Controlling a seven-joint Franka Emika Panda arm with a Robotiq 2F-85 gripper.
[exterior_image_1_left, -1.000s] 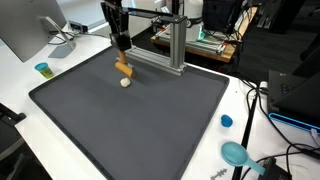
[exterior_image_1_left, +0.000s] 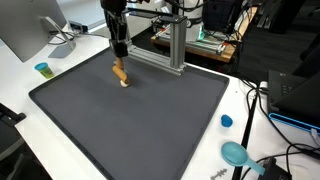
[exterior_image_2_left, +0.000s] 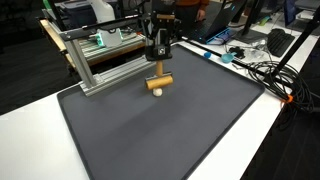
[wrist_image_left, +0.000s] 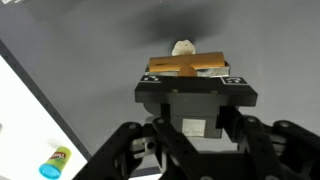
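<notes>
A wooden mallet hangs upside down from my gripper (exterior_image_2_left: 159, 60), which is shut on its handle (exterior_image_2_left: 159, 69). In exterior view 2 the mallet's cylindrical head (exterior_image_2_left: 159, 82) lies level at the lower end. Just below and in front of it rests a small pale round object (exterior_image_2_left: 157, 92) on the dark mat. Exterior view 1 has the mallet (exterior_image_1_left: 120, 72) right beside the pale object (exterior_image_1_left: 125, 84); whether they touch, I cannot tell. In the wrist view the mallet head (wrist_image_left: 187, 62) spans ahead of the fingers, with the pale object (wrist_image_left: 183, 47) just beyond it.
The dark mat (exterior_image_1_left: 140, 130) is otherwise mostly clear. A small green-and-yellow can (exterior_image_1_left: 43, 70) stands off its left edge. A silver-grey metal frame (exterior_image_1_left: 177, 45) rises behind the mat. A blue lid-like piece (exterior_image_1_left: 226, 121) and a teal cup (exterior_image_1_left: 240, 156) lie at the right.
In exterior view 1 the gripper and mallet have moved slightly left and down, closer to the pale object, and the mallet's tilt has changed. The pale object appears unmoved.
</notes>
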